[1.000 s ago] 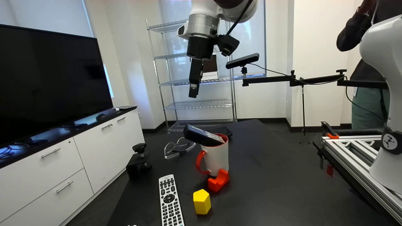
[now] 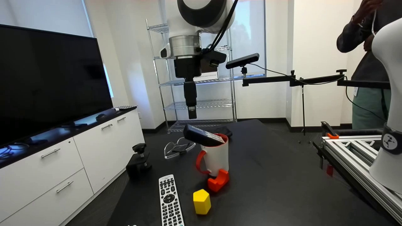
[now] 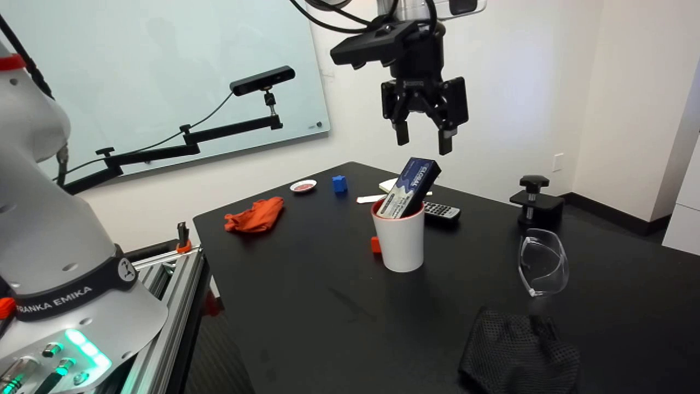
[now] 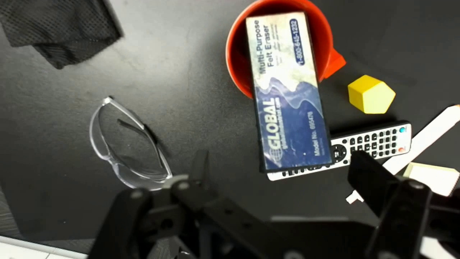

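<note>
A felt eraser (image 3: 411,189), blue and white with black sides, leans tilted in a white mug (image 3: 401,242) with a red inside and a red handle (image 2: 201,164). Its upper end juts out past the rim. Above it hangs my gripper (image 3: 424,145), open and pointing down, its two fingers apart with nothing between them. Seen from the wrist, the eraser (image 4: 291,92) lies ahead of the fingers, its blue end nearest to them and clear of both. The part of the eraser inside the mug is mostly hidden.
Beside the mug sit a red block (image 2: 218,180), a yellow block (image 2: 202,202) and a remote (image 2: 171,200). Clear glasses (image 4: 129,149), a black mesh cloth (image 3: 518,351) and a black clamp (image 3: 539,203) lie on the other side. An orange cloth (image 3: 255,215) rests near the table's edge.
My gripper has come down closer to the eraser and shifted a little to the left in exterior view 1, now pointing straighter down. The mug and eraser have stayed put.
</note>
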